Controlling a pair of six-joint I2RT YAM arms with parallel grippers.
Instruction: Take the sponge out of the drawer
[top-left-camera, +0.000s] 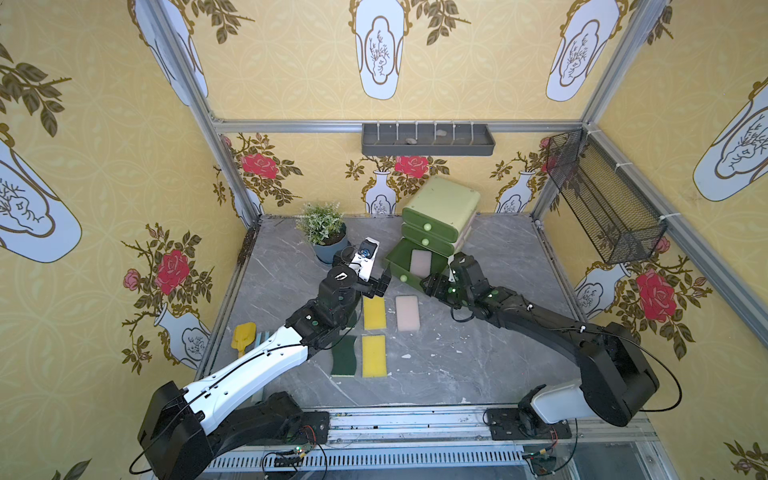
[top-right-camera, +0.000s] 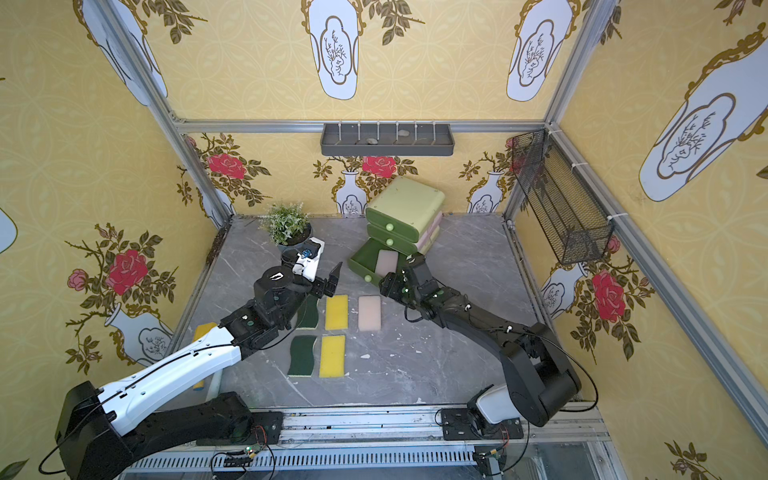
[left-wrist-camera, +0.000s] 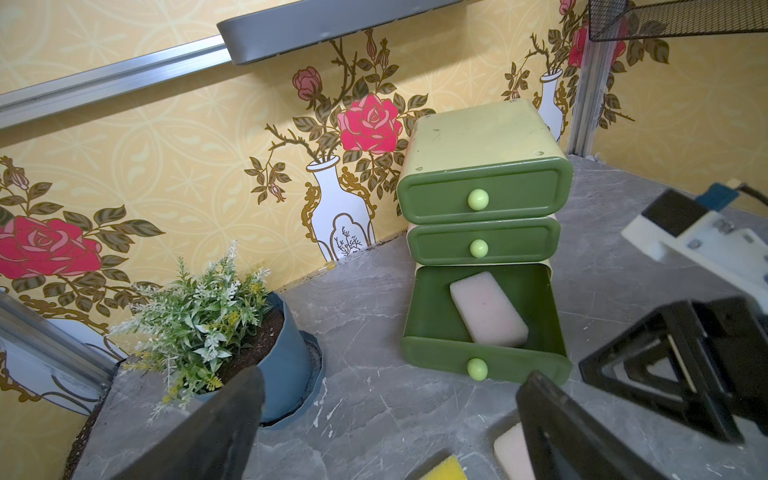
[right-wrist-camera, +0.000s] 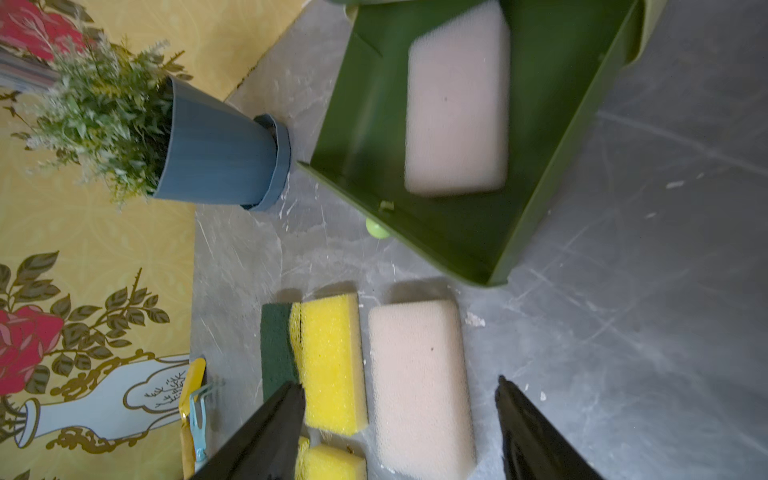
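Observation:
A pale pink sponge (right-wrist-camera: 456, 100) lies in the pulled-out bottom drawer (left-wrist-camera: 432, 349) of the green cabinet (left-wrist-camera: 480, 136). A second pink sponge (right-wrist-camera: 420, 384) lies on the table in front of it. My right gripper is open above the table at the drawer's front right, nothing between its fingers; in the left wrist view it is at the right. My left gripper is open, empty, hovering left of the drawer's front and facing it.
A potted plant (left-wrist-camera: 280, 368) stands left of the cabinet. Yellow sponges (top-left-camera: 373, 356) and green ones (top-left-camera: 343, 356) lie in front, with toy tools at the far left. A wire basket (top-left-camera: 604, 200) hangs on the right wall. The table's right side is mostly clear.

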